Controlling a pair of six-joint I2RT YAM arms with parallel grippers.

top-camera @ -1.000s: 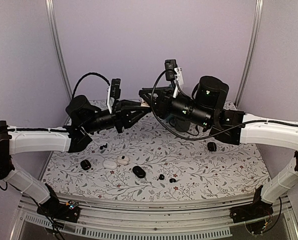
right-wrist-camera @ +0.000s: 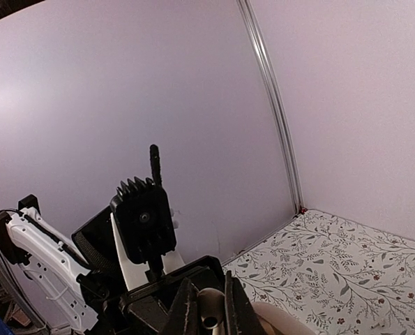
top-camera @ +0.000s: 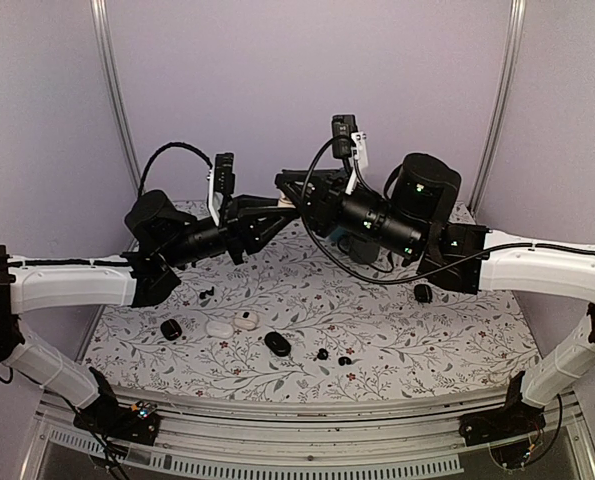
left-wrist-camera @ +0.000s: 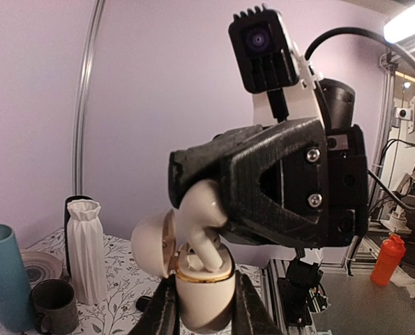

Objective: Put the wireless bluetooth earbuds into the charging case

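Note:
A white charging case [left-wrist-camera: 204,300] with its lid [left-wrist-camera: 150,244] swung open is held upright in the left wrist view, my left gripper shut on its lower body. Directly above it, a white earbud [left-wrist-camera: 206,209] points stem-down, the stem's end at the case's gold-rimmed opening; how deep it reaches I cannot tell. My right gripper is shut on this earbud, whose round end [right-wrist-camera: 210,307] shows between the fingers. From the top, the left gripper [top-camera: 277,215] and the right gripper [top-camera: 295,200] meet above the table, hiding most of the case.
Several small cases lie on the patterned table below, among them a black case [top-camera: 277,344] and a white case [top-camera: 219,328]. Two dark earbuds [top-camera: 323,354] are nearby. At the back stand a white vase [left-wrist-camera: 86,251], a teal cylinder [left-wrist-camera: 6,279] and a dark mug [left-wrist-camera: 55,307].
The left arm has shifted slightly to the left in the top view. My right gripper has barely moved, and the things on the table are unchanged.

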